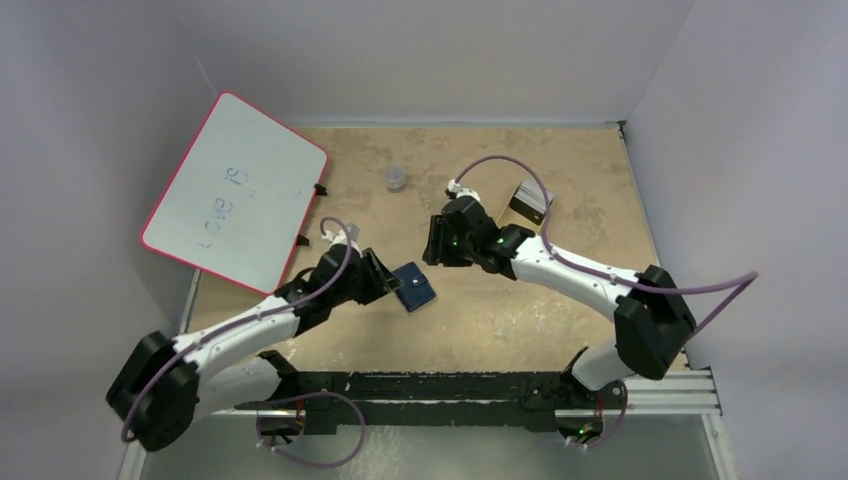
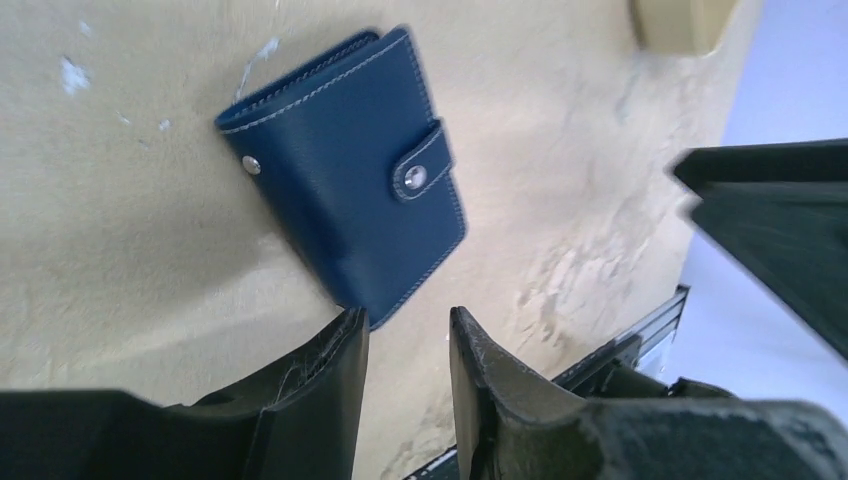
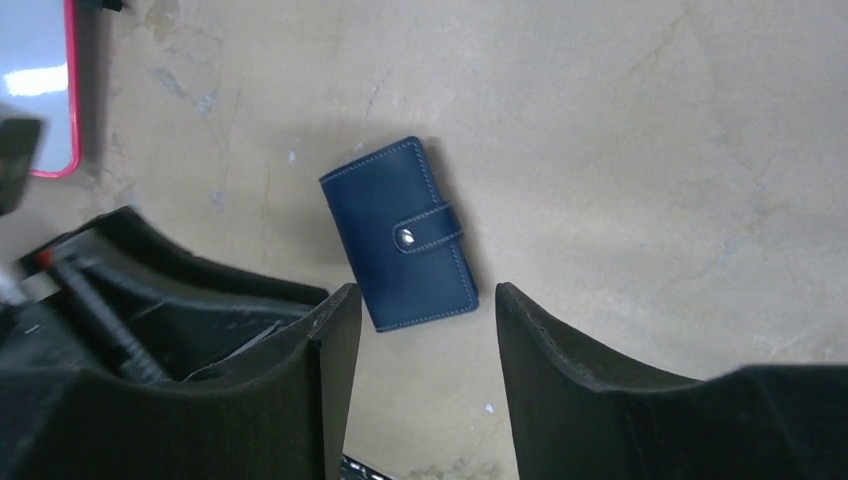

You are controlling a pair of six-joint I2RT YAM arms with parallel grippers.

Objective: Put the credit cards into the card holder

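Observation:
A dark blue card holder [image 1: 416, 288] with a snapped strap lies closed on the table, turned at a slant. In the left wrist view its face [image 2: 370, 190] is ahead of my left gripper, whose fingers stand apart with bare table between them. From the right wrist view, the whole holder [image 3: 395, 220] lies ahead of my right gripper, also open with nothing held. Seen from above, the left gripper [image 1: 392, 277] is at the holder's left side, and the right gripper [image 1: 428, 258] is at its upper right. No loose card can be made out.
A whiteboard [image 1: 235, 195] with a pink rim takes up the left side. A small clear cup [image 1: 396, 179] stands at the back, and a box [image 1: 530, 203] with light contents sits at the back right. The two grippers are close together, while the table's right front is clear.

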